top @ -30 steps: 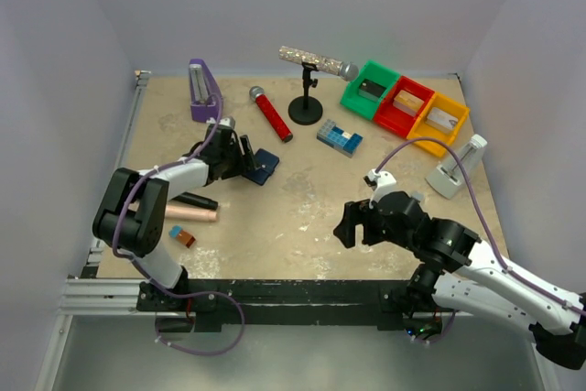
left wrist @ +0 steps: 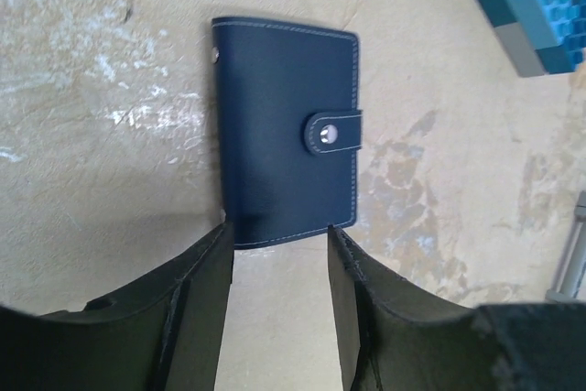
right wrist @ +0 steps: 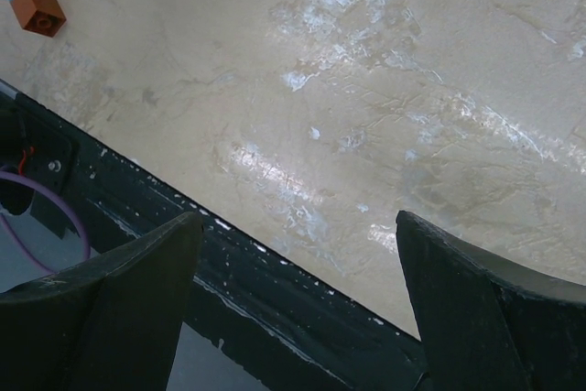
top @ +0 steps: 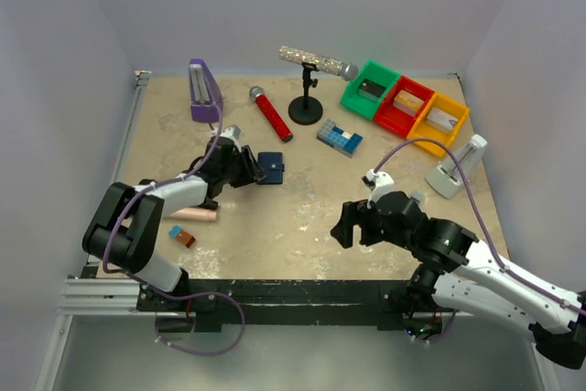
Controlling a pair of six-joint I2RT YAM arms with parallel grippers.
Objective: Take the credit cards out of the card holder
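Note:
The dark navy card holder (left wrist: 275,162) lies flat and closed on the table, its strap fastened by a silver snap on the right side; no cards show. In the top view it sits at the left centre (top: 271,168). My left gripper hovers at the holder's near edge, its fingers (left wrist: 209,290) part open with nothing between them but the holder and table beyond. My right gripper is over the near right part of the table, fingers spread wide and empty, well away from the holder.
A red microphone (top: 272,116) lies behind the holder, with a black microphone stand (top: 306,107) close by. Blue and grey bricks (top: 340,137) sit to the right. Green, red and yellow bins (top: 371,68) stand at the back right. The middle of the table is clear.
The card holder has turned from a slanted pose to nearly square with the table. My left gripper has shifted slightly toward the near side and its fingers stand nearer together than a second ago. The right arm has shifted slightly to the left.

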